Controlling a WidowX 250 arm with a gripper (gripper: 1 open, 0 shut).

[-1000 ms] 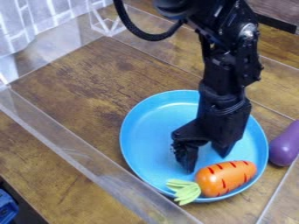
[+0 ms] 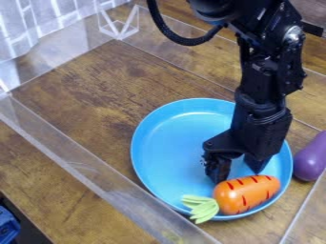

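Observation:
My black gripper (image 2: 235, 160) reaches down over the blue plate (image 2: 166, 152), its fingers open just behind an orange toy carrot (image 2: 245, 193) with pale green leaves, which lies at the plate's front right. Nothing shows clearly between the fingers, though their tips are dark and hard to make out. A purple toy eggplant (image 2: 310, 158) lies on the wood to the right of the plate.
Bare wooden surface (image 2: 90, 91) extends left and behind the plate. A clear plastic edge runs diagonally along the lower left, with a dark blue object (image 2: 8, 229) in the corner beyond it.
My gripper has shifted slightly to the right, toward the plate's right side and the carrot. The carrot and plate look unmoved.

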